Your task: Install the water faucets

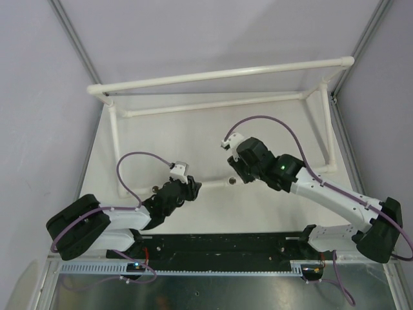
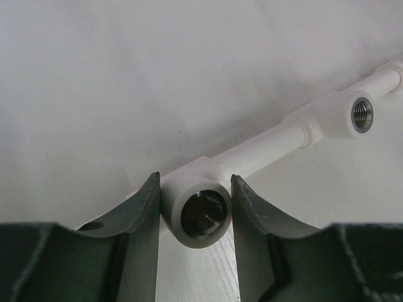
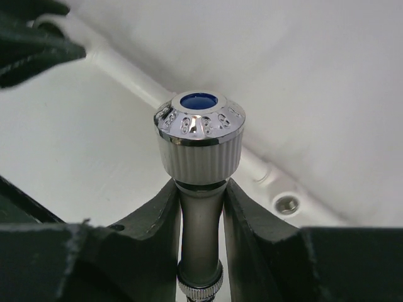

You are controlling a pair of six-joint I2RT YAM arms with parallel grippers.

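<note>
A white pipe run with threaded fittings (image 2: pixel 362 116) lies along the lower frame. My left gripper (image 1: pixel 190 190) is at its left part; in the left wrist view its fingers bracket a white fitting with a dark threaded opening (image 2: pixel 201 214). My right gripper (image 1: pixel 242 168) is raised above the pipe, shut on a chrome faucet (image 3: pixel 198 145) with a blue cap, upright between its fingers. Below it in the right wrist view, a threaded fitting (image 3: pixel 287 205) shows on the pipe.
A white pipe frame (image 1: pixel 219 72) spans the back and both sides of the light panel (image 1: pixel 213 142). Cables loop over both arms. The panel's middle is clear.
</note>
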